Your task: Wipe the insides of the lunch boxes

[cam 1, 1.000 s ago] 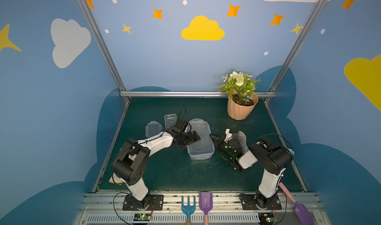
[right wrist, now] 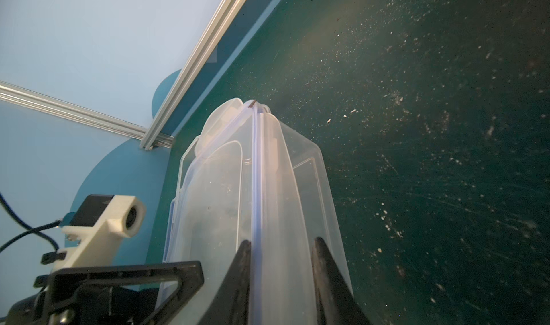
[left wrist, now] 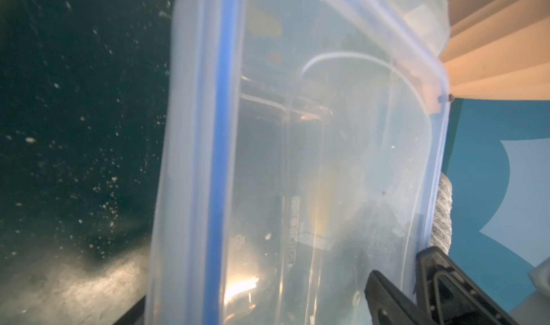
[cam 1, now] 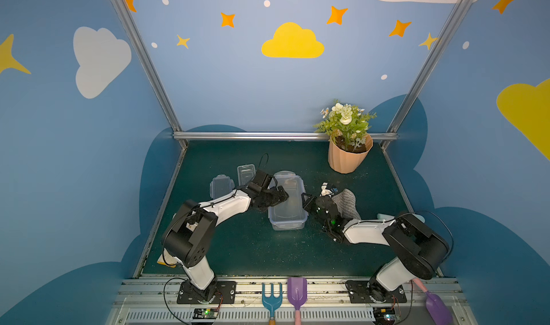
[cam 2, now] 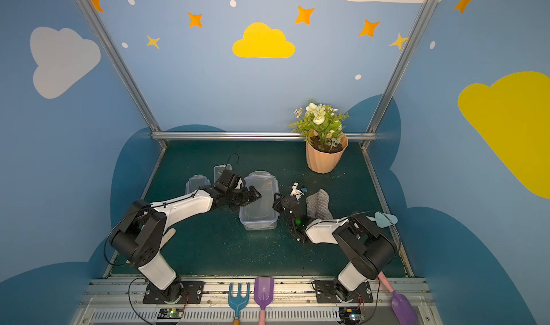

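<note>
A large clear lunch box sits mid-table, between my arms. Two smaller clear boxes lie behind my left arm: one upright-sided, one at the left. My left gripper is open over the large box's left side. My right gripper is shut on the large box's right rim, the clear wall between its fingers. A grey cloth lies to the right, behind my right gripper.
A flowerpot stands at the back right. A light-blue tool lies at the right edge. Garden tools rest on the front rail. The front middle is clear.
My right arm's elbow has swung outward to the right, while its gripper stays at the box's rim. The large box has shifted very slightly. The left arm has barely moved.
</note>
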